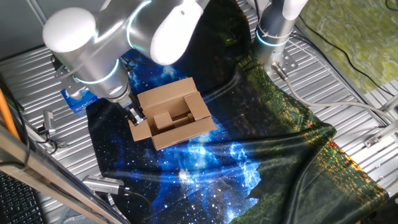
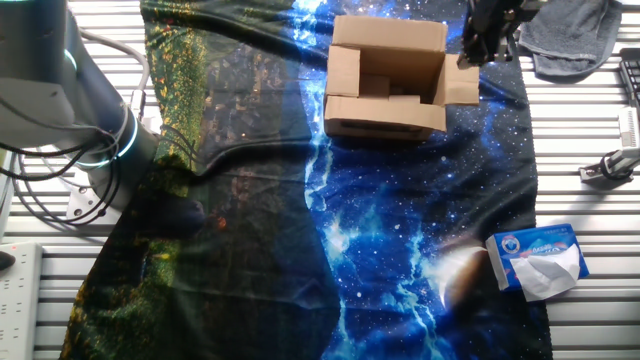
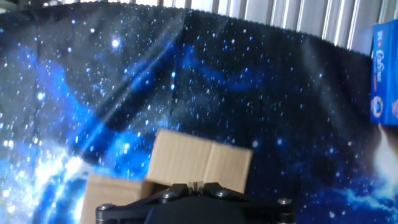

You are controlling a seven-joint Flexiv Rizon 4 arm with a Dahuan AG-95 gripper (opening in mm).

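Observation:
An open cardboard box [image 1: 184,132] with its flaps spread sits on the dark, star-printed cloth. Inside it lies a smaller brown cardboard piece [image 1: 163,120]; how much of it is hidden by the walls I cannot tell. My gripper [image 1: 138,118] hangs over the box's outer left flap [image 1: 141,130]. From the opposite side, that flap [image 2: 461,82] shows right beside my gripper [image 2: 488,48]. In the wrist view the fingertips of my gripper meet in front of the flap [image 3: 198,160], with nothing visible between them.
A blue tissue packet [image 2: 540,258] lies near the cloth's edge. A dark grey towel [image 2: 570,35] rests on the slatted metal table. A metal post and cables stand at the side. Much of the cloth [image 2: 400,190] in front of the box is clear.

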